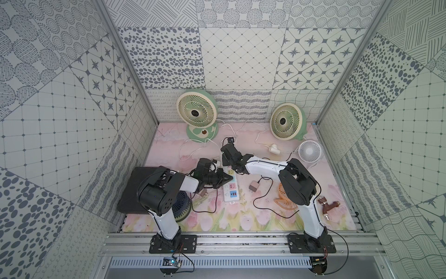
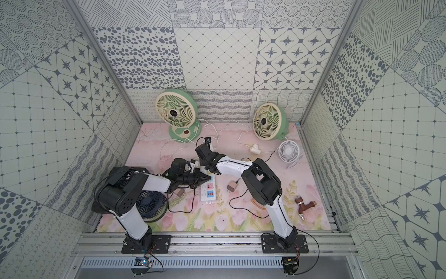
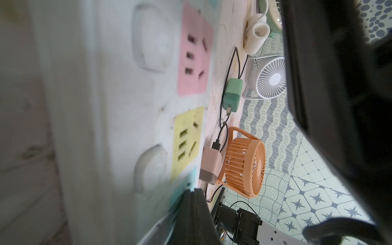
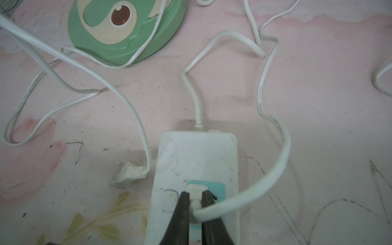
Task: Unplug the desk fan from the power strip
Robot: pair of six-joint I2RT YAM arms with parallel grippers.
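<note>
The white power strip (image 1: 231, 195) lies mid-table, its front sockets bare. A white plug (image 4: 196, 189) sits at the blue socket panel at its far end, and a thick white cord (image 4: 267, 179) curves away from it to the back. My right gripper is shut on this plug; how deep the plug sits cannot be seen. My left gripper is shut low over the strip's sockets, with nothing visible between its fingers. A green desk fan (image 1: 197, 111) stands at the back left, a second green fan (image 1: 285, 121) at the back right.
Left of the strip lies a loose white plug (image 4: 127, 173) with its cord. A pink adapter (image 1: 254, 186), a small white fan (image 1: 309, 152) and an orange fan (image 3: 245, 165) are to the right. A dark fan (image 2: 151, 205) sits under the left arm.
</note>
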